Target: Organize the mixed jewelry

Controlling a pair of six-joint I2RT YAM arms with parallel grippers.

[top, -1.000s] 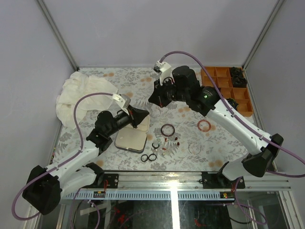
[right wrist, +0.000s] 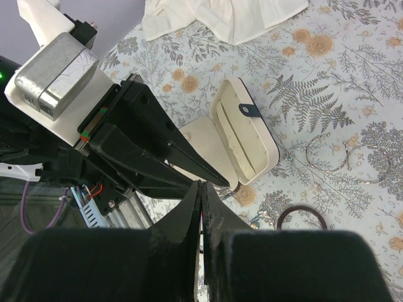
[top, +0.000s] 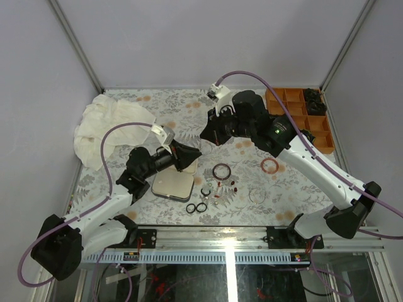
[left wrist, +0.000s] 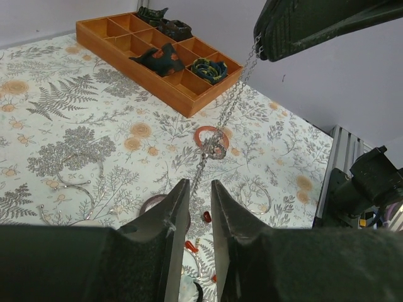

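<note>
A thin silver chain [left wrist: 228, 113] hangs from the tip of my right gripper, which is shut on it. The chain bunches into a small clump partway down, and its lower end reaches the tips of my left gripper. The left fingers stand a little apart; whether the chain runs between them or behind them I cannot tell. From above, the left gripper [top: 200, 153] is just below the right gripper [top: 208, 139]. An open cream jewelry case [right wrist: 249, 141] lies under the left arm. The orange compartment organizer [left wrist: 151, 70] stands at the far right corner.
A dark brown bangle [top: 221, 172], a reddish bangle [top: 269, 165], black rings [top: 201, 207] and several small pieces lie loose on the floral cloth. Some organizer compartments hold dark items [left wrist: 209, 70]. White fabric [top: 110, 129] lies crumpled at the left.
My right gripper has moved slightly right and toward the front. The left gripper has edged a little to the right, so the tips are close together. The loose pieces on the table have not moved.
</note>
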